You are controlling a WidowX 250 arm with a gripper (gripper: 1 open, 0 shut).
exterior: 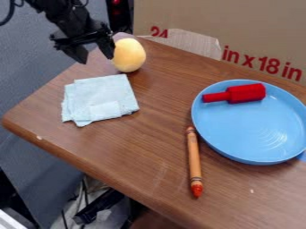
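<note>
The black gripper (pixel 96 50) hangs at the top left, just left of a pale yellow, egg-shaped object (pixel 129 55) near the table's back edge. Its fingers point down; whether they are apart or together is hard to make out. A folded light blue cloth (pixel 98 99) lies on the wooden table below it. At the right, a red rolling-pin-like object (pixel 239 93) rests on a blue plate (pixel 251 134). An orange crayon (pixel 194 163) lies left of the plate.
A cardboard box (pixel 227 31) stands along the back of the table. The table's left edge (pixel 24 116) drops to a grey floor area. Bare wood (pixel 138 161) fills the front middle.
</note>
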